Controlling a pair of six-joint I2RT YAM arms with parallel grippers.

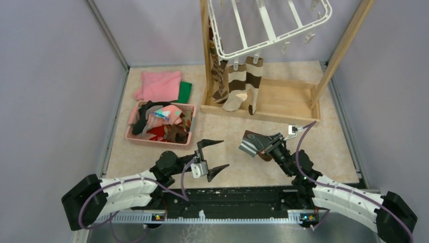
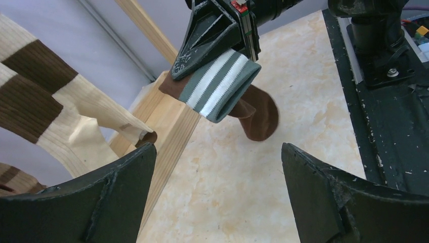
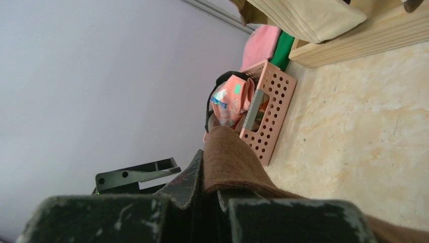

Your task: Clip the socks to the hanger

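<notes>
A brown sock (image 2: 259, 117) with a grey-and-white striped cuff (image 2: 222, 83) hangs from my right gripper (image 1: 259, 148), whose fingers are closed on the cloth. In the right wrist view its brown fabric (image 3: 230, 159) drapes over the fingertips. My left gripper (image 1: 218, 157) stands open to the left of the sock, nothing between its fingers; the striped cuff faces it across a gap. The white hanger (image 1: 270, 40) with its small clips is at the top. Two beige-and-brown socks, one (image 1: 236, 88) beside the other (image 1: 254, 81), hang from its front clips, with a patterned sock (image 1: 219, 83) behind them at the left.
A pink basket (image 1: 161, 143) full of socks stands at the left, a pink cloth (image 1: 159, 86) and a green cloth (image 1: 185, 92) behind it. The wooden frame's base (image 1: 288, 98) lies under the hanger. Several clips at the hanger's right front, such as one clip (image 1: 309, 37), are empty.
</notes>
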